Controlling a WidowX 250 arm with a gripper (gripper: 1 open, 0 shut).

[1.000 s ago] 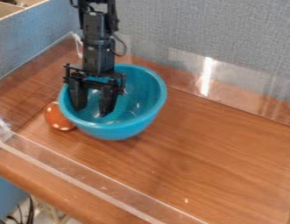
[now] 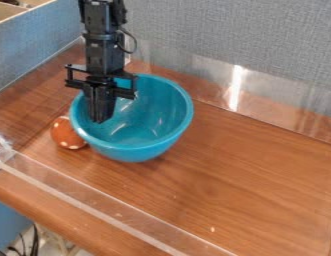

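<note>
My black gripper point(image 2: 101, 100) hangs at the upper left of the camera view, its lower part down inside the left side of a teal bowl point(image 2: 152, 125) on the wooden table. Its fingers look close together; I see nothing held between them. An orange-red round object with pale markings point(image 2: 69, 136) lies just left of the bowl, partly hidden by it.
The wooden table point(image 2: 248, 180) is clear to the right and front of the bowl. A grey textured wall point(image 2: 241, 40) stands behind, a light-blue panel point(image 2: 28, 55) at the upper left. Cables show below the table's left front edge.
The gripper has risen a little and its fingers have drawn closer together since a second ago. The bowl and the orange-red object look almost unmoved.
</note>
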